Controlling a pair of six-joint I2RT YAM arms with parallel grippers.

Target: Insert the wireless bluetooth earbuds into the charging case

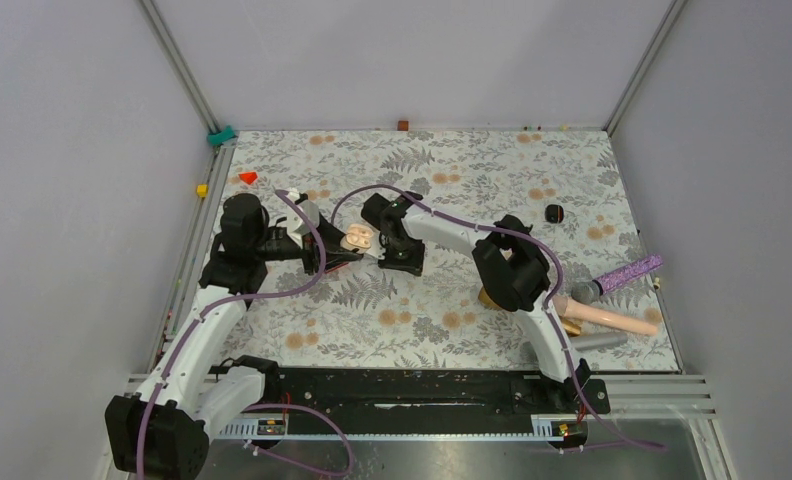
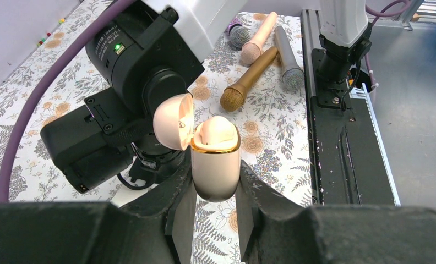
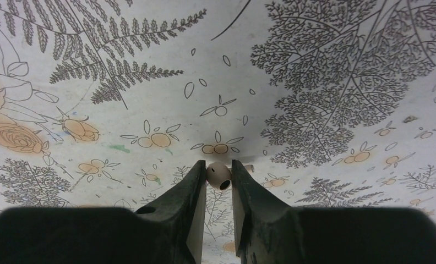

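Observation:
My left gripper is shut on the pink charging case [image 2: 214,168], held upright with its gold-rimmed lid [image 2: 172,122] open; a pink piece shows inside. From above, the case [image 1: 357,238] is at the middle-left of the table. My right gripper is shut on a small beige earbud [image 3: 218,176] with dark spots, held over the patterned cloth. In the top view the right gripper's body [image 1: 400,250] is beside the case, its fingertips hidden beneath it.
Several microphones, including a gold one [image 2: 248,82] and a purple one [image 1: 627,275], lie at the right. A black object [image 1: 554,213] sits at the back right, a red piece [image 1: 248,177] at the back left. The table's front middle is clear.

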